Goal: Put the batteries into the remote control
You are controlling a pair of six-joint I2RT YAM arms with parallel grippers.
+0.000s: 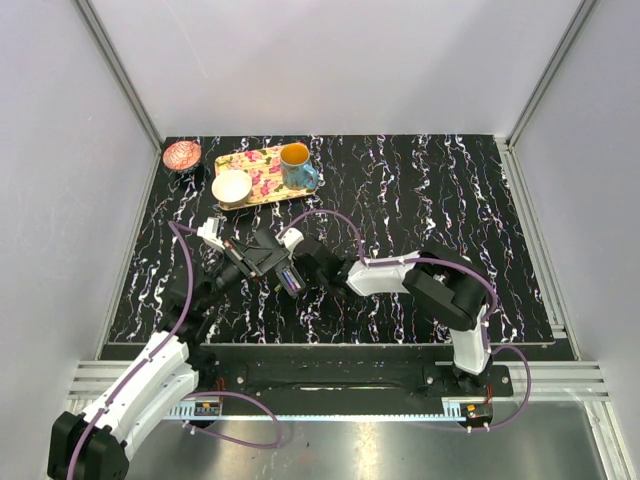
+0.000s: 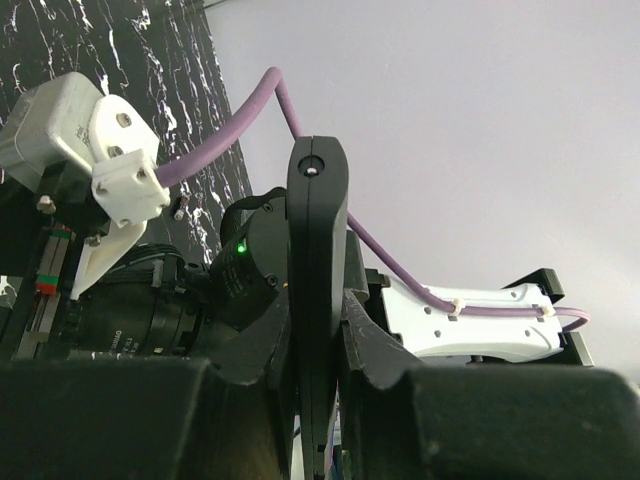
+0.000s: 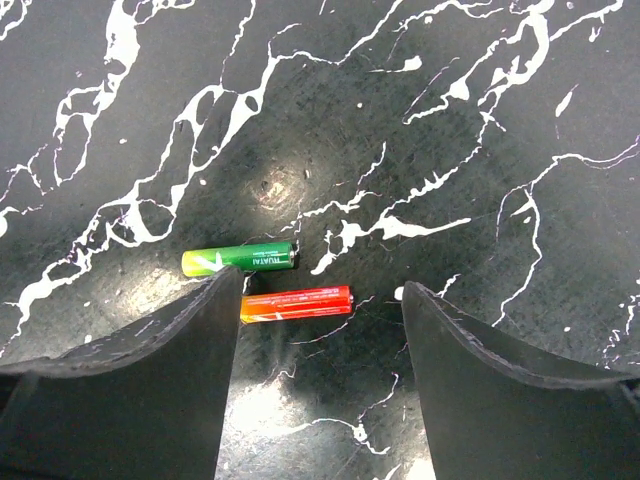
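My left gripper is shut on the black remote control (image 2: pixel 316 230), held roughly level, lengthwise front to back; in the top view it sits left of centre (image 1: pixel 282 268). My right gripper hangs over the table with its fingers apart, nothing seen held. Beneath it a green battery (image 3: pixel 240 258) lies just behind a red battery (image 3: pixel 295 304), whose left end is hidden by the left finger.
A floral tray (image 1: pixel 262 200) at the back left carries a white bowl (image 1: pixel 232 185) and a blue mug (image 1: pixel 300 172). A red bowl (image 1: pixel 182 155) stands beside it. The right half of the marble table (image 1: pixel 440 190) is clear.
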